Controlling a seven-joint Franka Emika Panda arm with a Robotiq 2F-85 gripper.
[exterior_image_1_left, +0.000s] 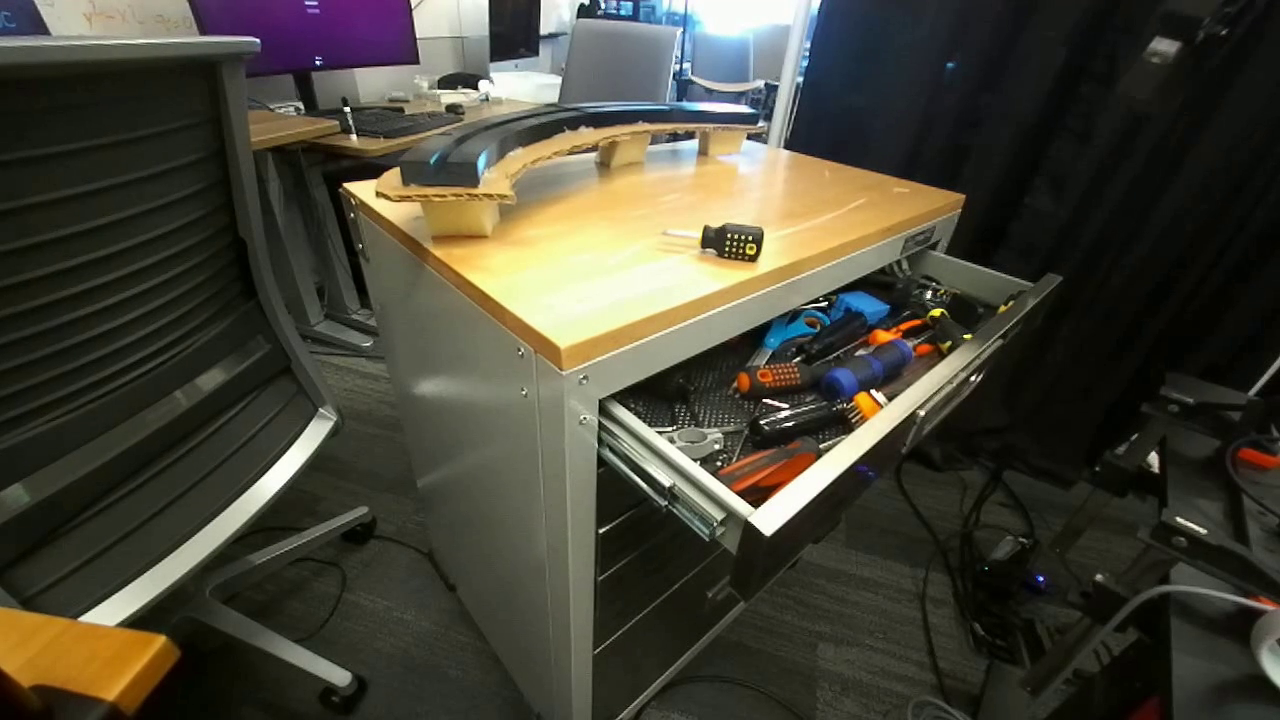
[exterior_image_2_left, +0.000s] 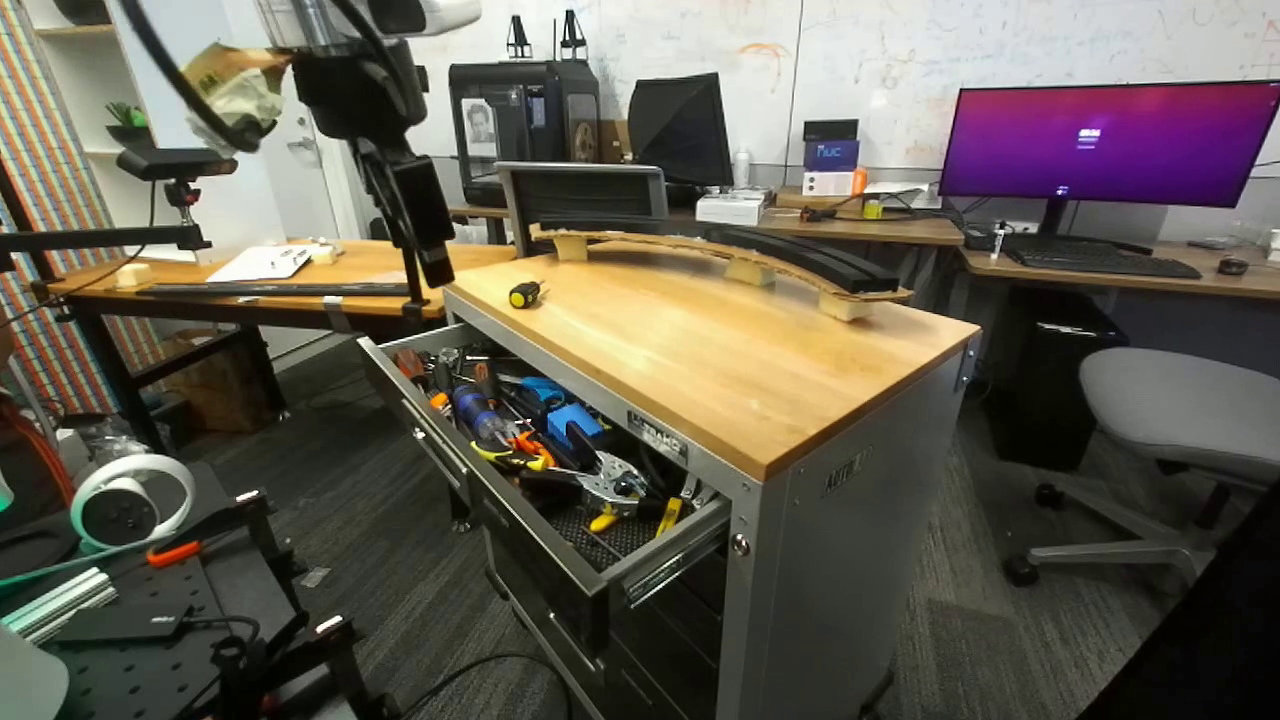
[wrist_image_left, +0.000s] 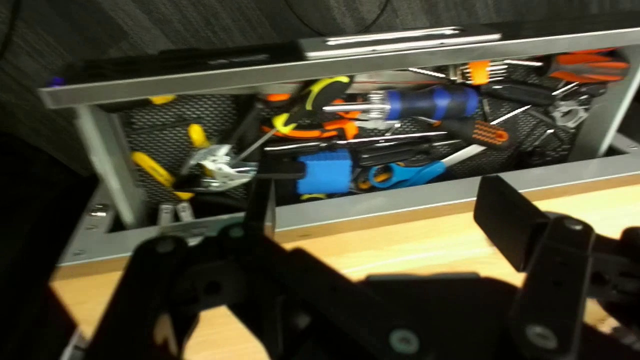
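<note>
My gripper is open, with nothing between its fingers, which stand wide apart across the wrist view. In exterior view 2 the gripper (exterior_image_2_left: 420, 228) hangs above and left of the cabinet, clear of it. The top drawer (exterior_image_1_left: 894, 438) is pulled out and full of hand tools. Among them are a blue-handled screwdriver (wrist_image_left: 433, 103), blue scissors (wrist_image_left: 414, 174), a blue block-shaped item (wrist_image_left: 324, 171) and silver pliers (wrist_image_left: 219, 168). A short black-and-yellow screwdriver (exterior_image_1_left: 732, 241) lies alone on the wooden cabinet top (exterior_image_1_left: 576, 288).
A curved black piece on cardboard (exterior_image_2_left: 768, 250), propped on light blocks, runs along the back of the cabinet top. The front part of the top is mostly clear. An office chair (exterior_image_1_left: 144, 324) and a black cart (exterior_image_2_left: 180, 600) stand nearby.
</note>
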